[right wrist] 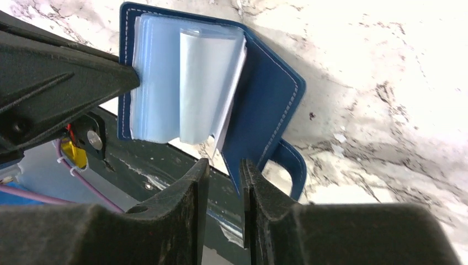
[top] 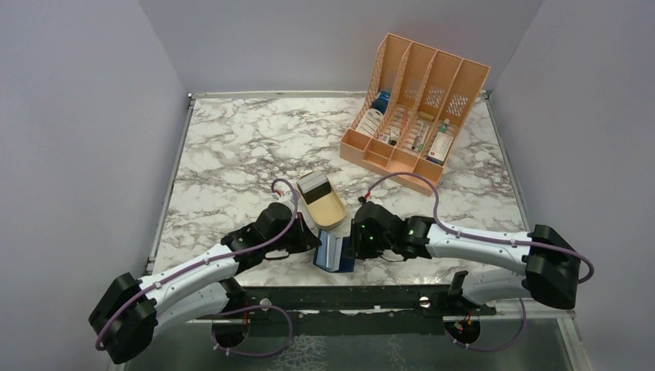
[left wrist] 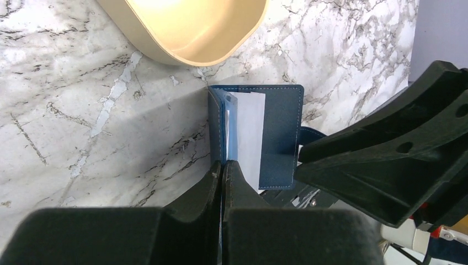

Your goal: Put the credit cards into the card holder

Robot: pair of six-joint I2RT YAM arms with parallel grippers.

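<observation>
The blue card holder (top: 344, 255) lies open on the marble table, with clear sleeves and white inserts (right wrist: 204, 83) standing up in it. My left gripper is shut at the holder's left edge; whether anything thin is between its fingers is hard to see. My right gripper is just right of the holder's sleeves in the top view, its fingers slightly apart over the blue cover, nothing visible between them. A beige tray (top: 326, 207) behind the holder has dark and grey cards (top: 313, 184) at its far end.
A peach compartment organiser (top: 390, 162) with bottles and boxes stands at the back right. The back left of the table (top: 232, 147) is clear. The table's front edge is close below the holder.
</observation>
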